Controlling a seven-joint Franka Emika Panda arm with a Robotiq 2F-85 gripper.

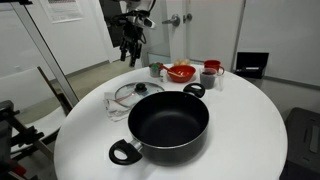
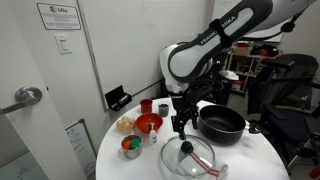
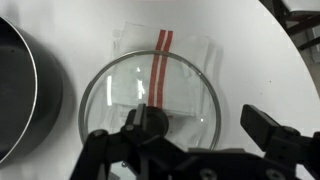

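Observation:
A glass lid with a black knob lies on the white table, partly over a white cloth with red stripes. The large black pan is beside it, uncovered. Above the lid hangs my gripper, its fingers open and empty. In the wrist view, the lid's knob shows between the two spread fingers, below them. The pan fills the left edge of that view.
Towards the back stand a red bowl, a red mug, a grey cup and a small pot with colourful contents. The table's right side is bare in exterior view 1.

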